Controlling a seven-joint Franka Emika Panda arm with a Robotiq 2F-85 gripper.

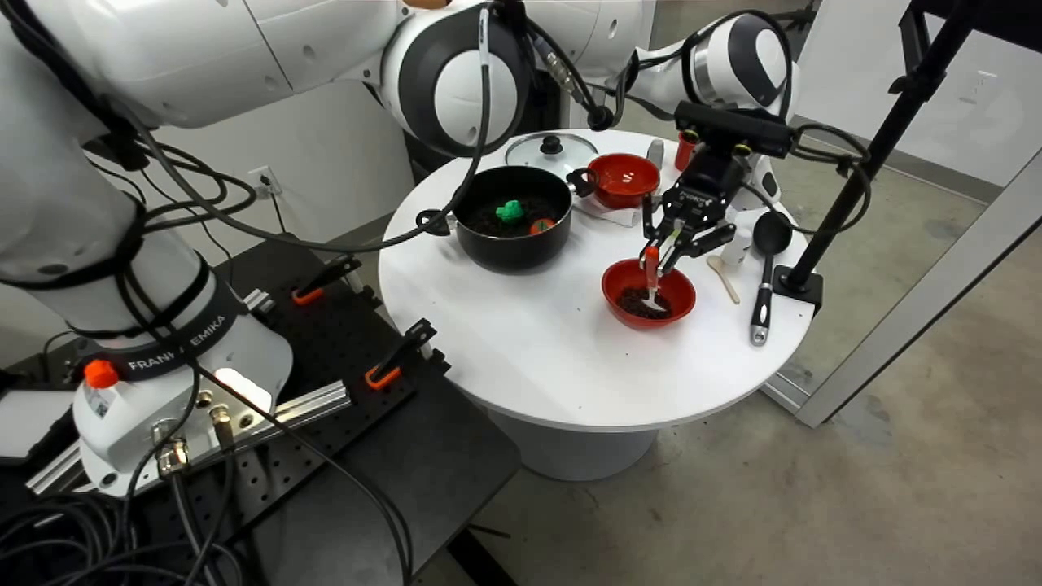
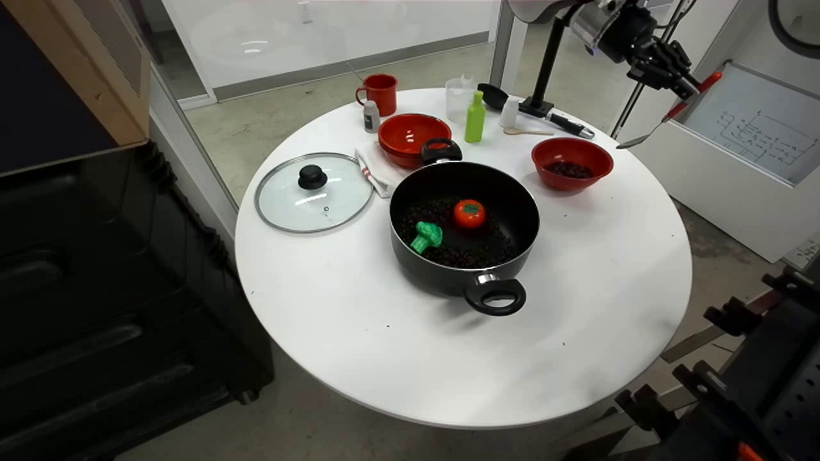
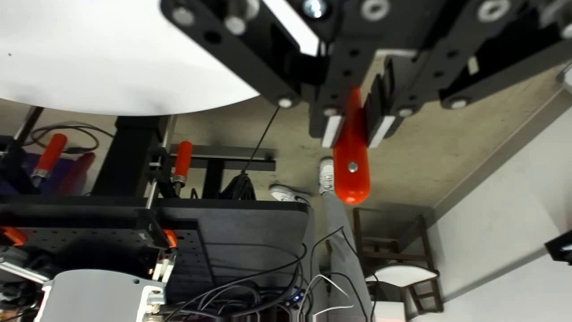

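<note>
My gripper is shut on the red handle [image 3: 351, 174] of a spoon-like utensil, whose end sticks out past the fingers. In exterior view 2 the gripper [image 2: 685, 86] hangs high at the upper right, and the utensil's metal head [image 2: 636, 141] slants down beyond the table's edge, apart from the red bowl [image 2: 590, 170]. From exterior view 1 the utensil's pale head [image 1: 652, 301] overlaps the red bowl [image 1: 625, 304] with dark beans inside. A black pot [image 2: 430, 280] holds dark beans, a green toy broccoli [image 2: 426, 235] and a toy tomato [image 2: 469, 214].
A glass lid [image 2: 288, 196], another red bowl [image 2: 411, 134], a red mug [image 2: 381, 93] and a green bottle [image 2: 475, 119] surround the pot. A black ladle [image 2: 569, 125] lies near a dark post [image 2: 547, 69]. The table's front [image 2: 384, 369] is clear.
</note>
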